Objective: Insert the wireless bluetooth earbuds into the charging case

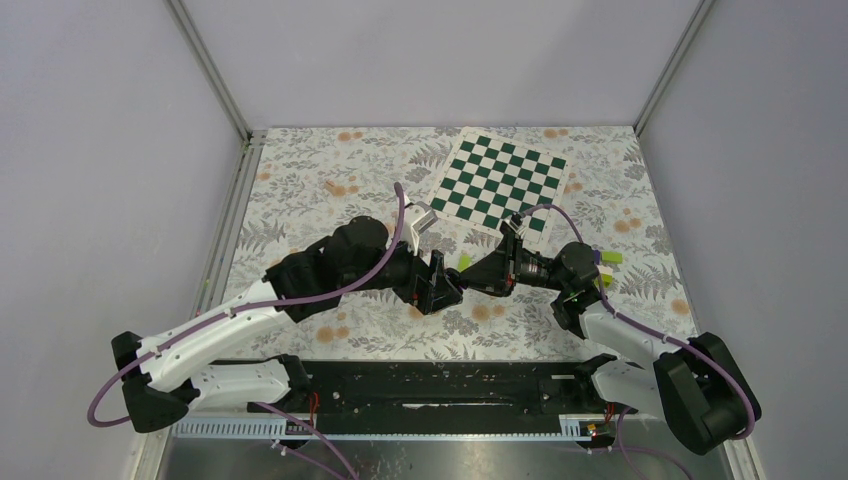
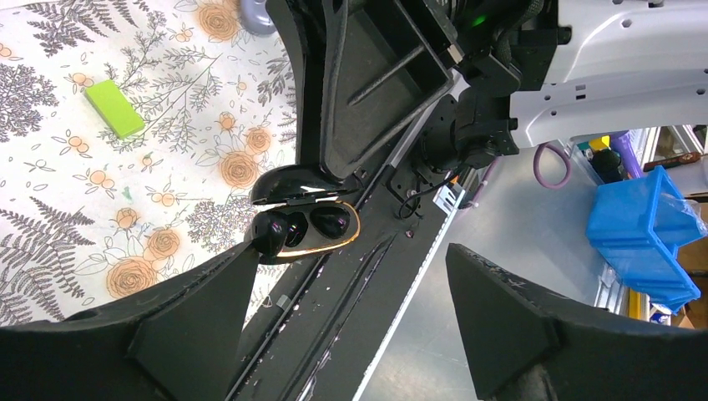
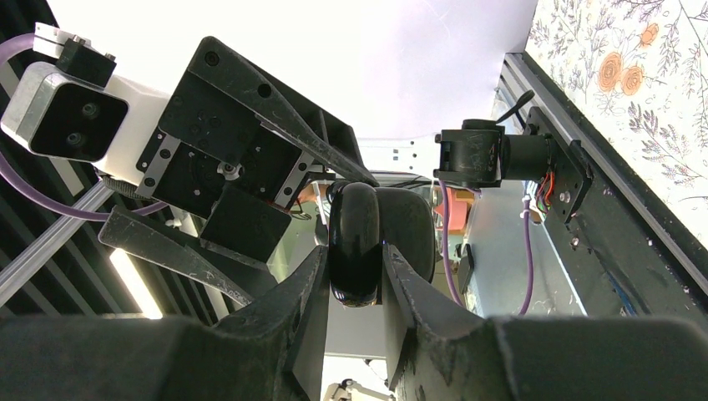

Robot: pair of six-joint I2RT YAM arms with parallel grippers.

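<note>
The black charging case (image 2: 317, 238) is open, lid (image 2: 296, 180) raised, gripped by my right gripper, whose fingertips close on it. In the left wrist view a dark glossy earbud (image 2: 271, 234) is at the case's left side, by the tip of my left finger; whether it is seated cannot be told. My left gripper stands open around the case, its other finger apart from it. In the top view both grippers meet over the lower middle of the table (image 1: 290, 160), largely hiding the case.
A green block (image 2: 114, 109) lies on the mat below the grippers. A checkerboard (image 1: 500, 178) is at the back, more green blocks (image 1: 612, 257) at the right. The back left of the table is mostly clear. The table's front edge is close beneath the arms.
</note>
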